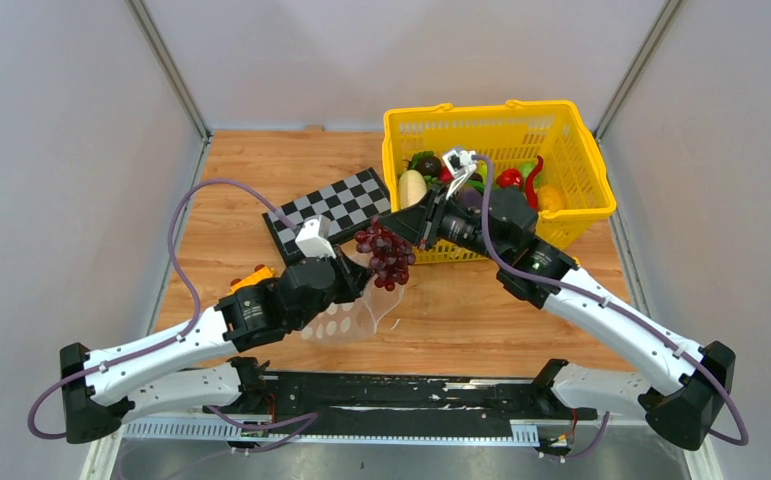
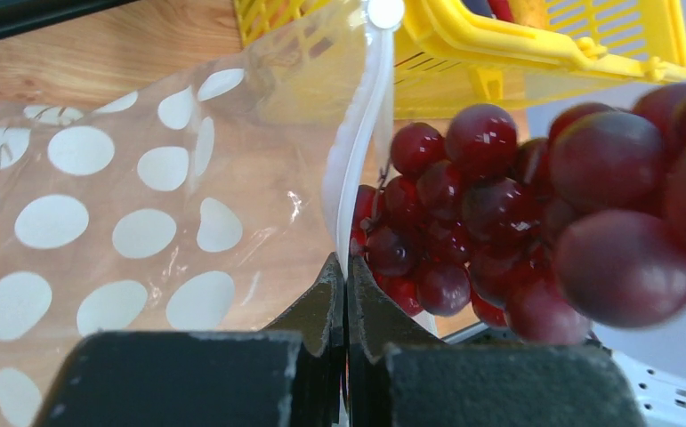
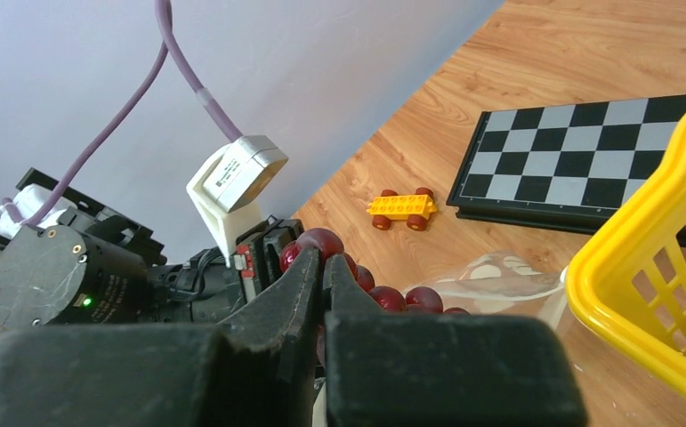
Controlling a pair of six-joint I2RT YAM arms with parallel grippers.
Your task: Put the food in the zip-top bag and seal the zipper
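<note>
A bunch of dark red grapes (image 1: 389, 262) hangs below my right gripper, which is shut at its top; the stem itself is hidden, and a few grapes show around the fingertips in the right wrist view. My left gripper is shut on the edge of the clear zip top bag (image 2: 157, 191), printed with white dots. In the left wrist view the white zipper strip rises from those fingertips, and the grapes (image 2: 499, 205) are just right of it. The grapes appear beside the bag's mouth; from above, the left arm hides part of the opening.
A yellow basket (image 1: 571, 120) with assorted vegetables and fruit stands at the back right, close to the right gripper. Behind the bag lies a checkered board (image 1: 336, 208). A yellow toy car (image 3: 401, 207) sits to its left. On the table's right, in front of the basket, a yellow toy piece is mostly hidden under the right arm.
</note>
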